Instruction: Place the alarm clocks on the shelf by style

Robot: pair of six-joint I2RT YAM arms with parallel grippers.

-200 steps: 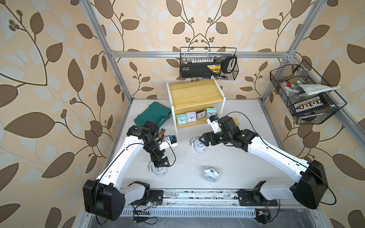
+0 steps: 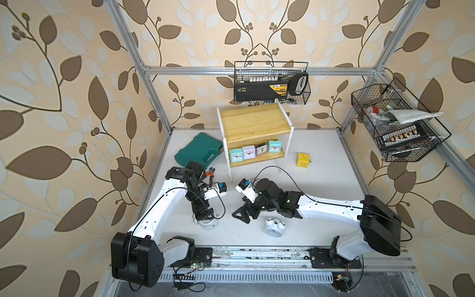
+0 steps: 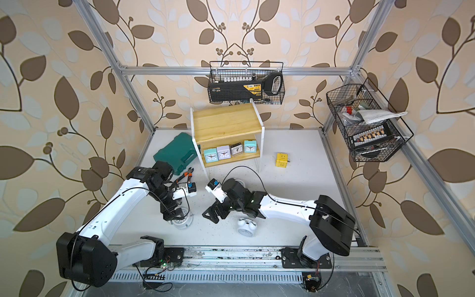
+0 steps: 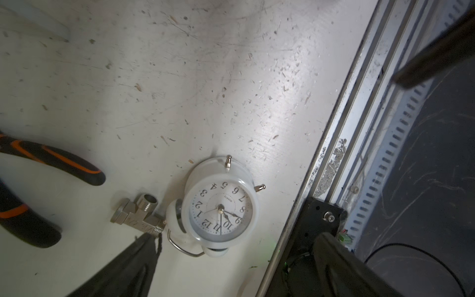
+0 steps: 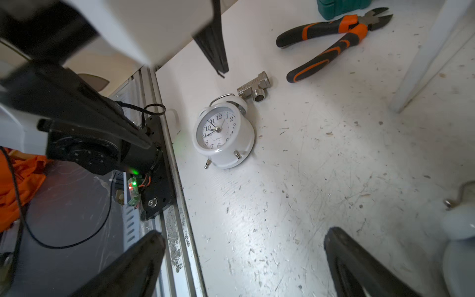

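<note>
Four square clocks, two teal, one lavender (image 2: 249, 153), one brown (image 2: 261, 148), stand on the wooden shelf's (image 2: 252, 118) lower board. A white twin-bell clock (image 4: 220, 212) lies face up below my open, empty left gripper (image 2: 202, 215). My right gripper (image 2: 241, 214) is open and empty over mid-table, the left-side clock ahead in its wrist view. A second white clock (image 2: 274, 227) is at the front centre; a third (image 3: 240, 182) is mostly hidden behind the right arm.
Pliers (image 5: 321, 61) and a metal fitting (image 5: 254, 86) lie near the left clock. A green case (image 2: 195, 151) is at back left, a yellow block (image 2: 303, 159) right of the shelf. The right edge of the table is clear.
My right gripper has moved left and toward the front, away from the middle clock. The left gripper shifted slightly over its clock.
</note>
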